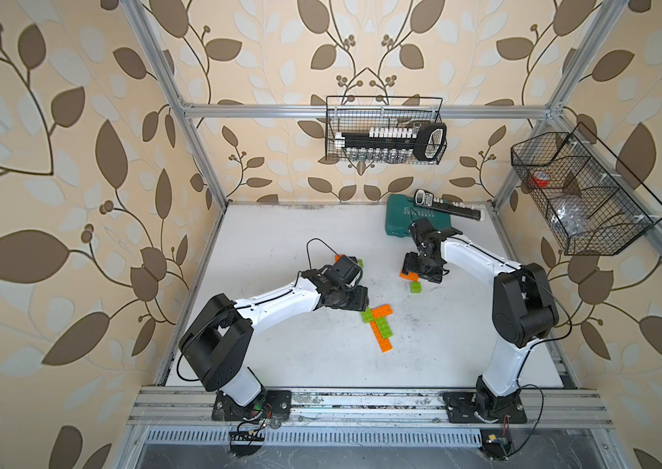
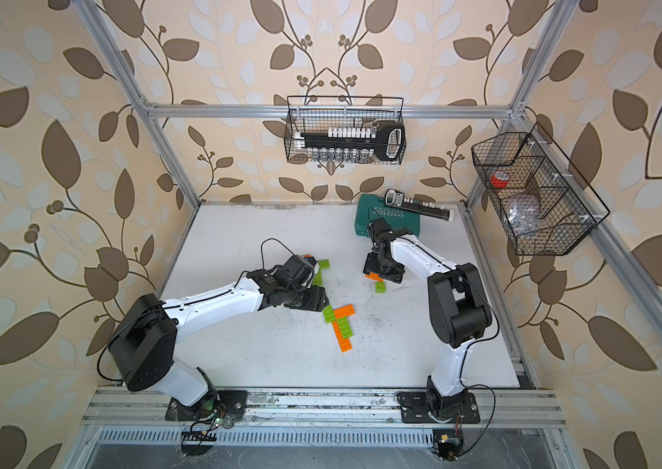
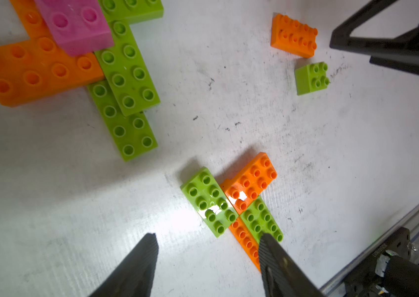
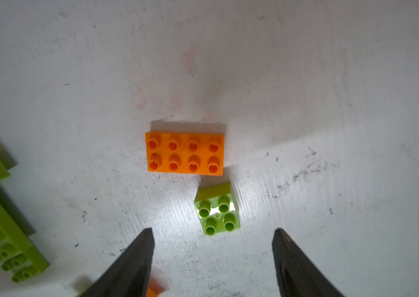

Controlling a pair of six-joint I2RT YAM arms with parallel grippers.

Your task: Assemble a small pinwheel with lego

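My left gripper hangs open over the table near two brick assemblies: one of orange [image 3: 31, 71], green [image 3: 128, 84] and pink bricks [image 3: 73, 27], and one nearer the front with a green plate [image 3: 208, 200], an orange brick [image 3: 249, 180] and more bricks beneath. My right gripper is open with nothing between its fingers, above a loose orange 2x4 brick [image 4: 184, 153] and a small green 2x2 brick [image 4: 217, 210] just in front of it.
A green case [image 1: 403, 219] with a black-and-silver tool lying partly on it stands at the back right. Wire baskets [image 1: 385, 136] hang on the frame above the table. The table's far left and front right are clear.
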